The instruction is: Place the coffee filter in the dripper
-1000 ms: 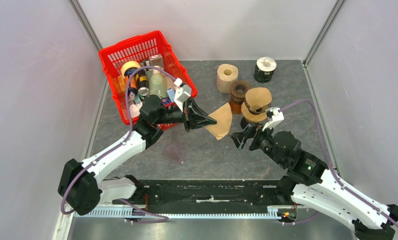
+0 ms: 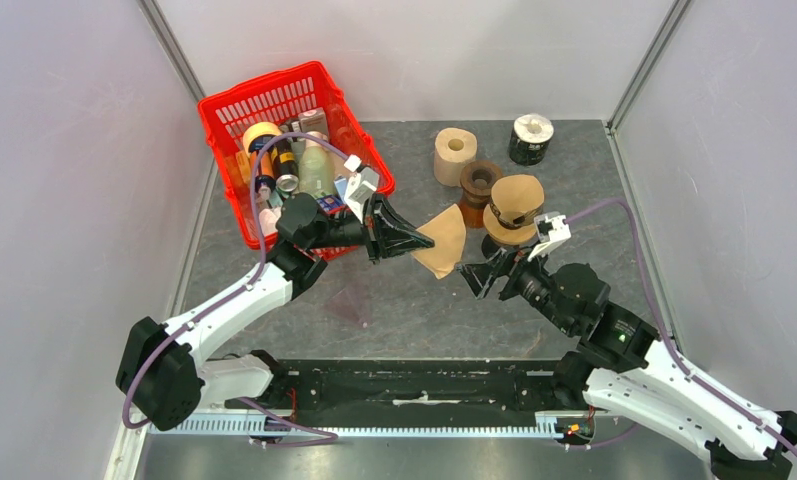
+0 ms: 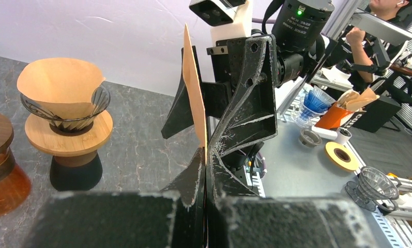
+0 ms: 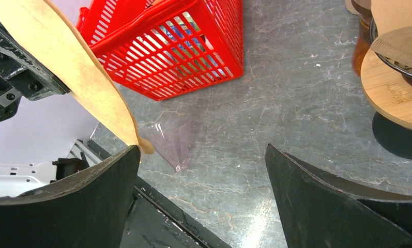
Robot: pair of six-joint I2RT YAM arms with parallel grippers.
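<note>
A tan paper coffee filter (image 2: 444, 241) is pinched at one edge by my left gripper (image 2: 430, 243), which is shut on it. Edge-on in the left wrist view, the filter (image 3: 193, 85) stands up from the fingertips. My right gripper (image 2: 483, 283) is open close to the filter's right side. In the right wrist view the filter (image 4: 85, 72) slants down to one finger (image 4: 90, 191); whether they touch I cannot tell. The glass dripper (image 3: 72, 123) sits on a wooden collar (image 3: 104, 130) over a dark base, with a tan filter paper (image 3: 61, 85) standing inside it.
A red basket (image 2: 222, 108) full of goods stands at the back left. Beside the dripper are a brown wooden-topped jar (image 2: 479, 184), a paper roll (image 2: 454, 157) and a dark can (image 2: 530, 140). A clear plastic piece (image 4: 173, 144) lies on the otherwise bare front surface.
The right gripper has shifted very slightly, its tips a little nearer the held filter. My left arm and the filter look unmoved.
</note>
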